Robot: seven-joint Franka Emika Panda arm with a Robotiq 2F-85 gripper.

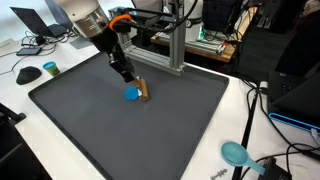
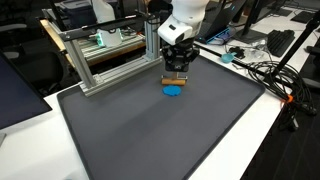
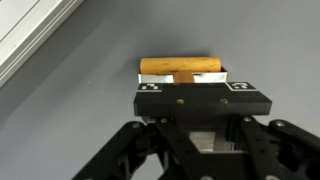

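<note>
My gripper (image 1: 133,82) reaches down close to the grey tabletop, its fingers drawn together on an orange-brown wooden-looking piece (image 1: 143,90). In exterior view 2 that piece shows as an orange strip (image 2: 174,82) just under the dark gripper (image 2: 177,68). From the wrist, a rounded orange-brown bar (image 3: 180,68) with white beneath it sticks out beyond the black fingertips; the fingers hide the rest. A small bright blue object (image 2: 171,90) lies on the table right beside the piece. The wrist view does not show it.
The grey tabletop (image 1: 95,112) is mostly clear. A metal rail structure (image 2: 110,62) stands along one edge. A teal round item (image 1: 236,154) lies off the table, and a green cup (image 1: 51,68) stands beyond another edge.
</note>
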